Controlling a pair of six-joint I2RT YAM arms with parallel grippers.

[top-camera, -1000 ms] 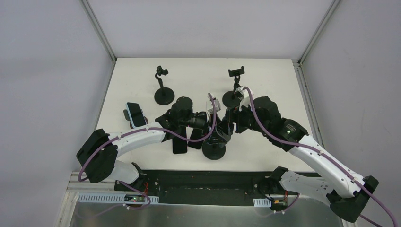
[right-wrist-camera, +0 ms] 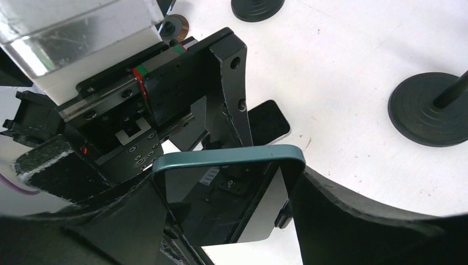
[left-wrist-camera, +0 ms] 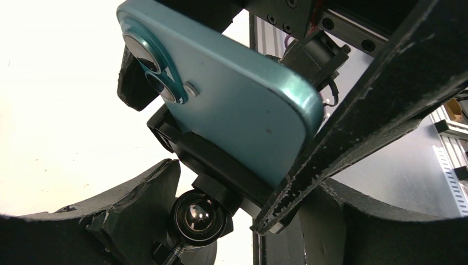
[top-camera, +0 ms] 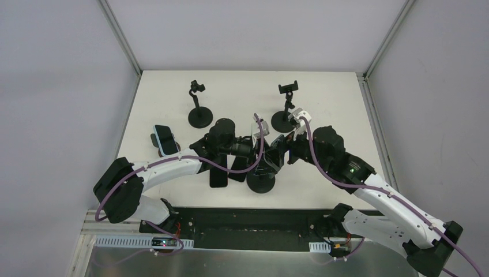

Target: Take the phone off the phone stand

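Observation:
In the left wrist view a teal phone sits in the black clamp of a phone stand, its camera corner at upper left. My left gripper stands open around the stand's ball joint, a gap showing to its right. In the right wrist view the phone appears screen side on between my right gripper, whose fingers lie along its two sides; whether they press on it I cannot tell. The stand's base rests on the table, largely visible below the grippers from above.
Two empty stands occupy the back of the table. Another phone rests on a stand at left. Two dark phones lie flat under the left arm. Table space at right is free.
My right arm has shifted slightly toward the right and front. The stand's base has crept slightly toward the back. My left arm looks unchanged.

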